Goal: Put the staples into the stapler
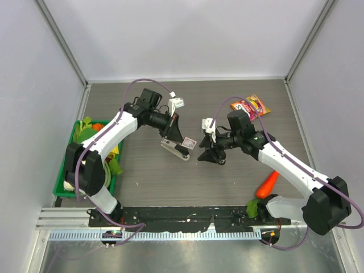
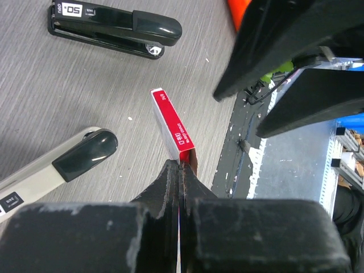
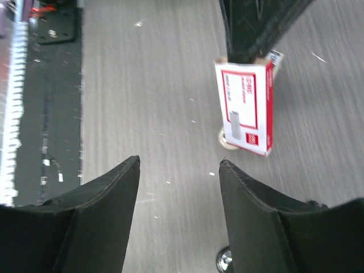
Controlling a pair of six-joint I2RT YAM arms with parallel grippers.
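Observation:
My left gripper is shut on the end of a small red-and-white staple box [image 2: 173, 126], where brown cardboard shows. The box [image 3: 242, 108] hangs above the table in the right wrist view. Facing it, my right gripper is partly open, with only table showing between its fingers. A white stapler with a black cap [image 1: 175, 149] lies below the left gripper, partly covered. In the left wrist view a black stapler [image 2: 114, 25] lies apart from the white one [image 2: 42, 173]; the right arm mostly covers it from above.
A green basket [image 1: 58, 185] of toy vegetables stands at the left. A snack bag lies at the back right, and a toy carrot [image 1: 267, 185] at the front right. The front middle of the table is clear.

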